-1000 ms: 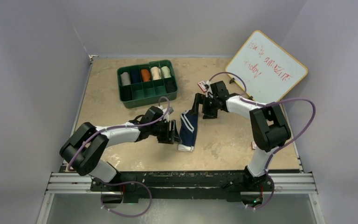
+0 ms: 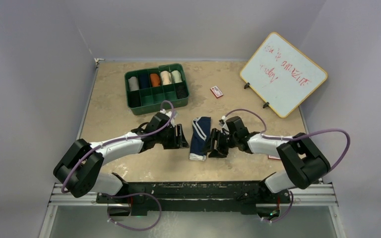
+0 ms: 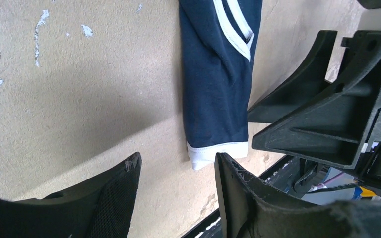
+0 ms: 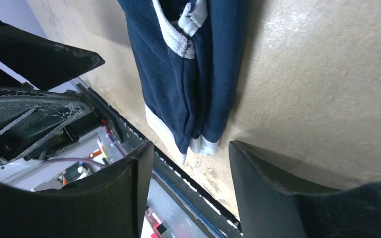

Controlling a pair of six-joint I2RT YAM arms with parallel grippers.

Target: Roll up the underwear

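Dark navy underwear [image 2: 199, 134] lies folded into a long strip on the table, white trim across its upper part and a white waistband at its near end. To its left stands my left gripper [image 2: 183, 138], open and empty; in the left wrist view the strip [image 3: 213, 99] lies beyond the parted fingertips. My right gripper [image 2: 212, 144] is at the strip's right edge near the lower end, fingers apart. In the right wrist view the waistband end [image 4: 203, 145] shows between and above the two fingertips, with no cloth pinched.
A green divided box [image 2: 158, 105] with several rolled cloths stands at the back left. A small red-and-white card [image 2: 217, 91] lies behind the underwear. At the back right leans a whiteboard [image 2: 285, 74]. Table space on the far left is clear.
My right gripper has come toward the near edge, from the underwear's far end to its lower part. My left gripper has shifted slightly left, away from the cloth. The underwear stays put.
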